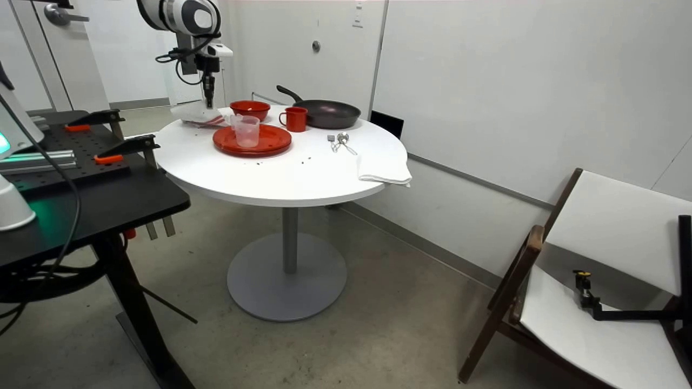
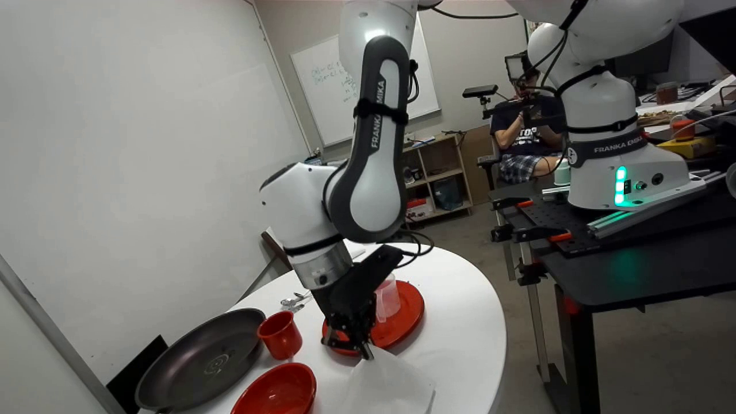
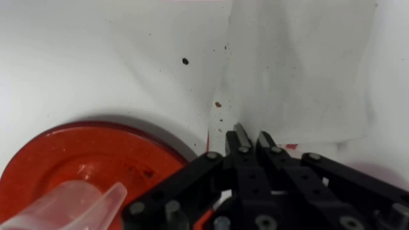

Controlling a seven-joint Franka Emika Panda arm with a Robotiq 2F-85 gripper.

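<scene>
My gripper is shut on a white cloth [image 3: 310, 88] that has some red marks along its near side. In exterior view 2 the cloth [image 2: 390, 386] rises to a peak at the fingertips and spreads downward from them. Seen from exterior view 1, the gripper [image 1: 209, 105] is above the table's far left side, with the pinched cloth [image 1: 194, 112] raised and its lower part close to the tabletop. Exactly how much of it touches the table cannot be told.
Beside the cloth are red plates [image 1: 279, 137] bearing a clear cup [image 1: 247, 132]. A red bowl [image 1: 251, 109], red mug [image 1: 295, 119] and black pan [image 1: 331, 115] stand behind. Utensils [image 1: 341, 142] and another white cloth [image 1: 384, 169] lie rightward. The table's front [image 1: 279, 185] is mostly clear.
</scene>
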